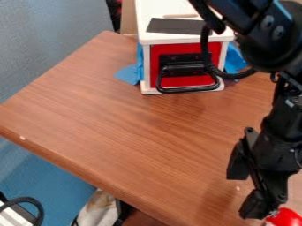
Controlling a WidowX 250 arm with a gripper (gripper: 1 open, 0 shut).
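Note:
My black gripper [245, 184] hangs at the right of the wooden table, angled downward. Just below its lower finger, at the bottom right edge of the view, is a red round object [283, 218], only partly visible. Whether the fingers hold anything is hard to tell.
A white and red box [160, 31] with black wire handles stands at the back of the table on a blue cloth [129, 74]. The left and middle of the table are clear. Cables and clutter show below the left edge.

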